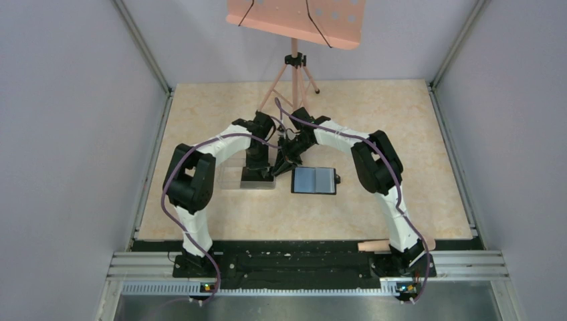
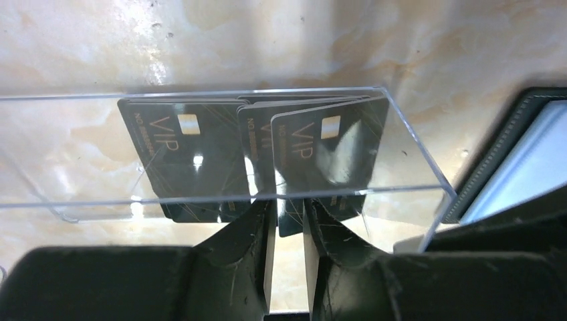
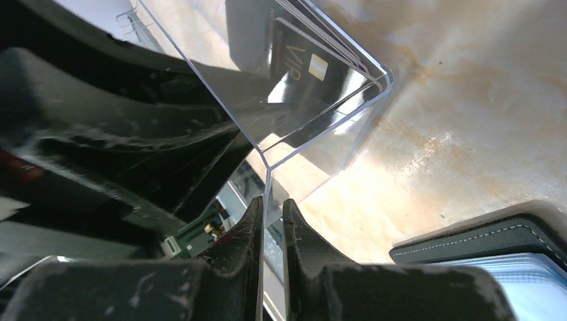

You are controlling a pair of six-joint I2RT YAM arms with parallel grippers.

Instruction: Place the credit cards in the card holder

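Dark VIP credit cards [image 2: 194, 154] [image 3: 301, 70] stand in overlapping groups in a clear acrylic box [image 1: 229, 175] [image 2: 414, 187]. My left gripper [image 1: 264, 170] is over the box's near wall at the cards, its fingertips slightly apart with nothing seen held between them. My right gripper [image 1: 281, 167] is shut on the right corner of the acrylic box. The open black card holder [image 1: 314, 180] [image 2: 498, 147], with clear bluish sleeves, lies right of the box.
A pink easel [image 1: 294, 80] stands at the back. The table [image 1: 401, 120] is clear to the right, in the middle of the front and at the back left, and a tan cylinder lies at the front right edge.
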